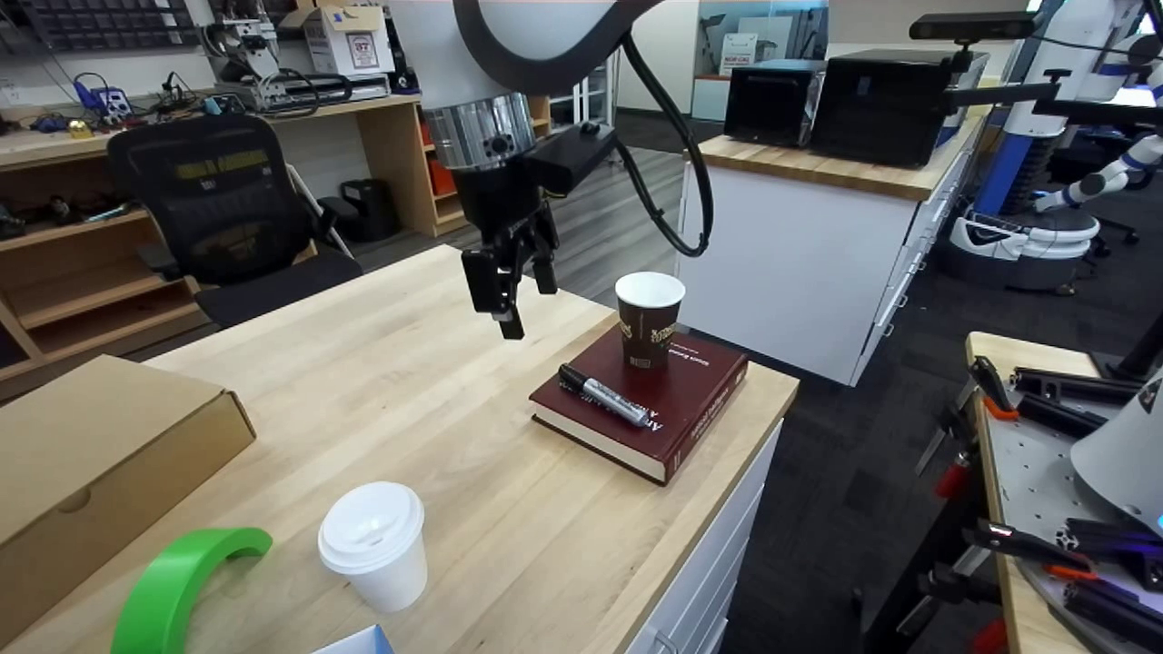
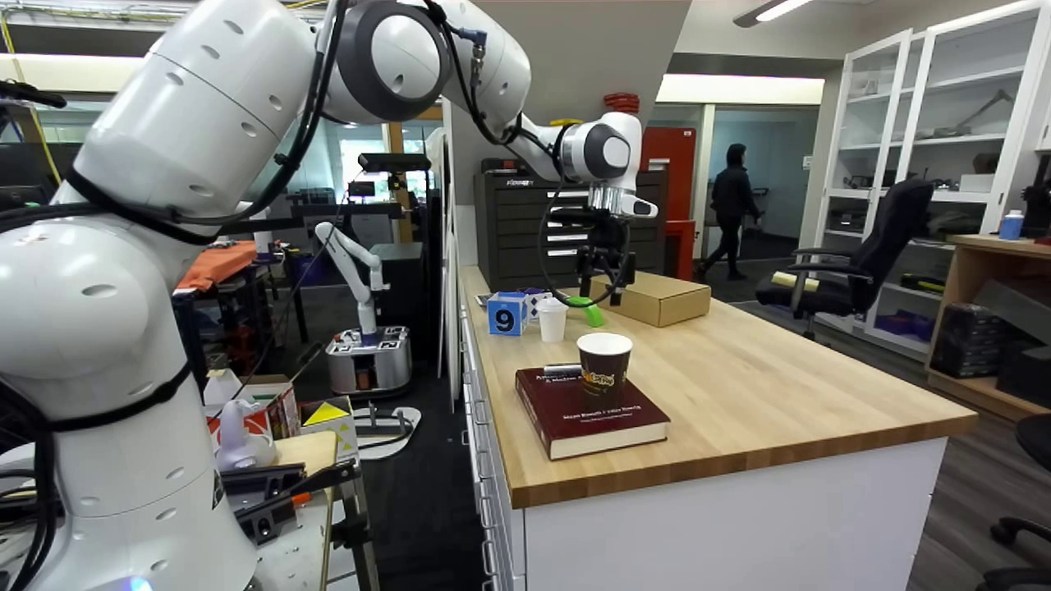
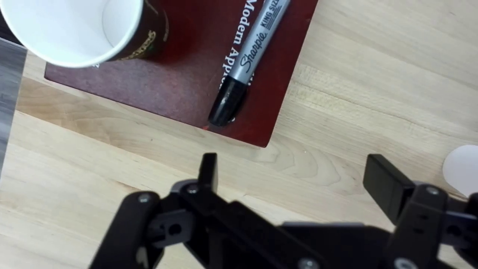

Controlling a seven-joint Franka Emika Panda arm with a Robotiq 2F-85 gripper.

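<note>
My gripper [image 1: 525,303] hangs above the wooden table, to the left of the dark red book [image 1: 698,381] in exterior view 1. Its fingers stand wide apart in the wrist view, with only bare table showing between the pads. On the book lies a silver marker [image 1: 616,401] with a black cap, and beside it stands upright a dark paper cup [image 1: 648,332] with a white inside. From the wrist, the marker [image 3: 255,51] and cup [image 3: 85,27] both appear ahead of the fingers, apart from them. The cup looks empty there.
A lidded white cup [image 1: 373,543], a green arch [image 1: 180,583] and a cardboard box [image 1: 104,469] stand elsewhere on the table. Exterior view 2 shows a blue box with a 9 [image 2: 507,313] near the table edge. The table's middle is clear.
</note>
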